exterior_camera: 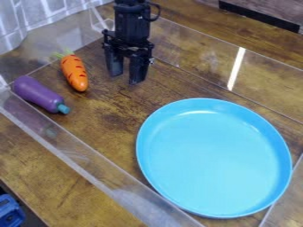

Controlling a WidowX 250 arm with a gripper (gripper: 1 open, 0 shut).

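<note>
My black gripper [128,62] hangs low over the wooden board at the top centre, its fingers apart and nothing visible between them. To its left lies an orange toy carrot [74,73] with a green top. Further left and lower lies a purple toy eggplant [38,93]. A large light blue plate [213,158] fills the lower right.
Clear low walls border the wooden surface [95,151]. A small blue object [9,211] shows at the bottom left corner, outside the wall. The middle between the carrot and the plate is bare.
</note>
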